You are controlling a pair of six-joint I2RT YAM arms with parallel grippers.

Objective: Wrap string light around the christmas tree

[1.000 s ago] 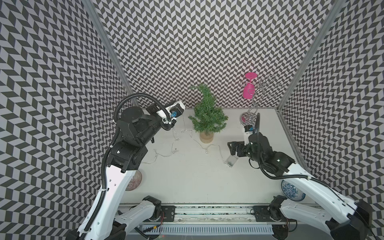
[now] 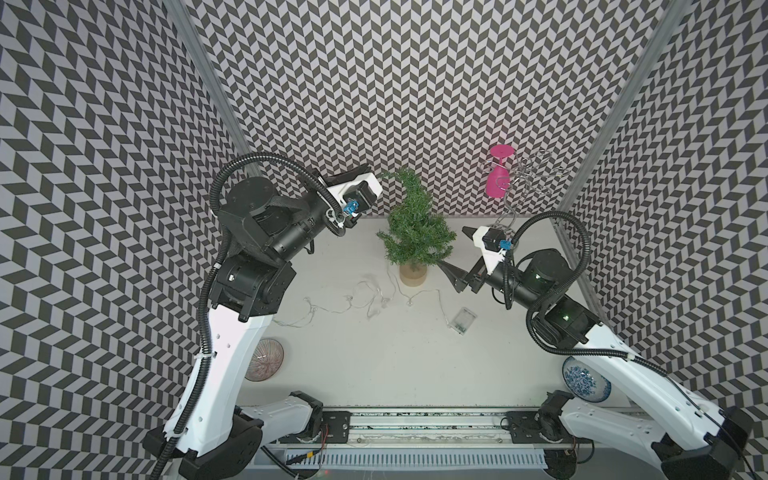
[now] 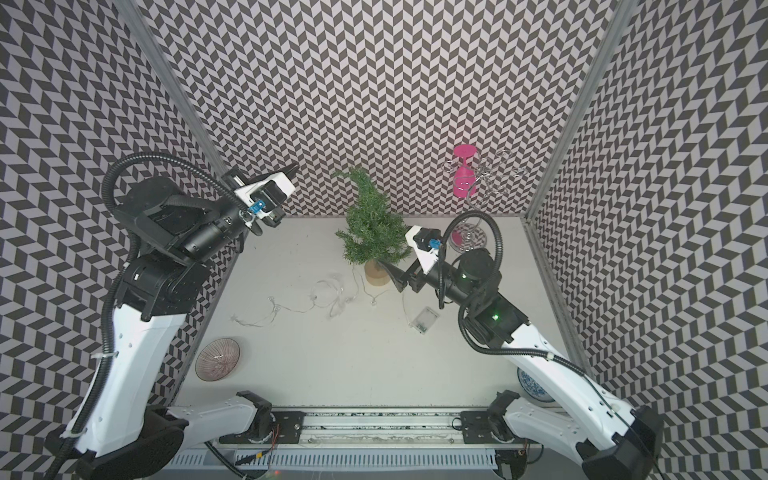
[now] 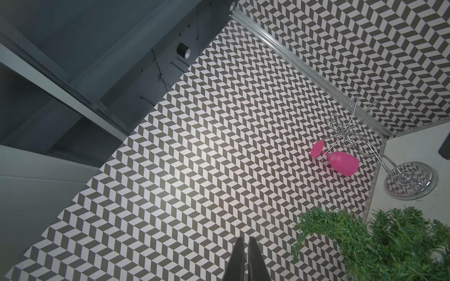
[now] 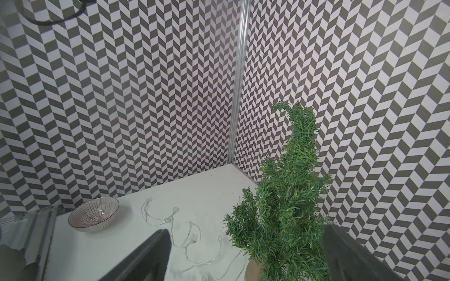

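Observation:
The small green tree (image 2: 416, 228) stands upright on its round wooden base (image 2: 413, 276) near the back middle. The thin, pale string light (image 2: 369, 301) lies loose on the table, left and in front of the base, with its wire running right to a clear battery box (image 2: 462, 321). None of it shows on the branches. High to the left of the tree, my left gripper is shut, with no string visible at its fingertips. My right gripper is open close to the tree's right side; the tree appears between its spread fingers.
A chrome stand (image 4: 407, 182) with a pink glass (image 4: 344, 163) stands at the back right. A pinkish bowl (image 3: 217, 359) sits at left, and a blue patterned bowl (image 2: 586, 380) at front right. The table's front middle is clear.
The string that rose toward my left gripper now lies heaped on the table. My left gripper has lifted slightly toward the tree; the right has swung up and in toward it, spread wider.

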